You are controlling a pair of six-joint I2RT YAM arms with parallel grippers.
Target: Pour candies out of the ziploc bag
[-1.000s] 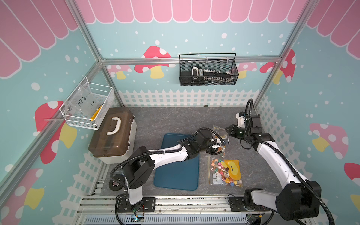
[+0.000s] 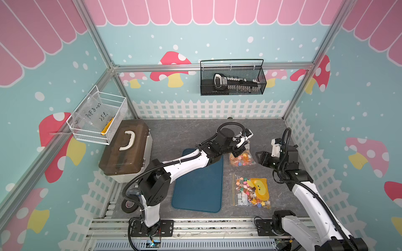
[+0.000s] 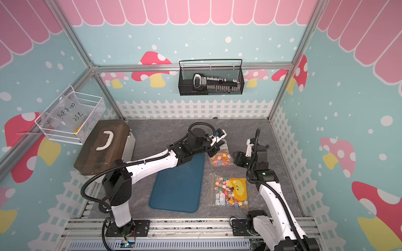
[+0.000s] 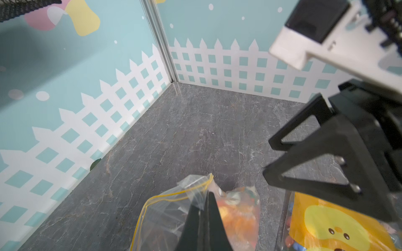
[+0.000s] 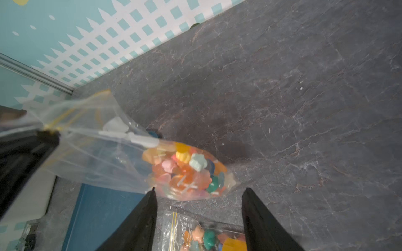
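Note:
A clear ziploc bag [image 2: 241, 159] with colourful candies in its lower end hangs from my left gripper. That gripper is shut on the bag's upper edge, near the yellow zip line. In the right wrist view the candy-filled end of this bag [image 5: 188, 171] droops toward me, beyond my right fingers. My right gripper is open, its fingertips apart, with nothing clearly held between them. From above, the right gripper [image 2: 261, 157] stands just right of the bag. Part of the bag's top is hidden behind the left hand in the top views.
A second ziploc bag [image 2: 251, 190] with candies and a yellow bear-face piece [image 2: 261, 189] lies flat in front. To the left is a blue tray [image 2: 194, 192], partly under the left arm. The grey table at the back is clear.
My left gripper has gone toward the back, and the bag's candy end now shows in front of it. The right gripper has shifted away and nearer the front.

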